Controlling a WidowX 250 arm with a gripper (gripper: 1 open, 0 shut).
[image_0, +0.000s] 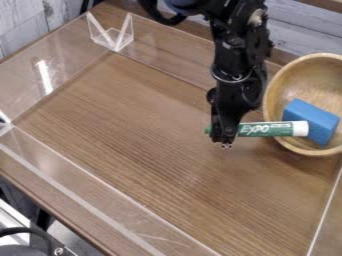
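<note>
My black gripper hangs at the centre-right, over the wooden tray floor, with its fingers around the left end of a white and green EXPO marker. The marker lies level, its white end reaching right in front of the wooden bowl. The fingertips are dark and overlap, so whether they grip the marker firmly is hard to make out.
A wooden bowl at the right edge holds a blue block. A clear plastic piece stands at the upper left. The middle and left of the wooden floor are bare.
</note>
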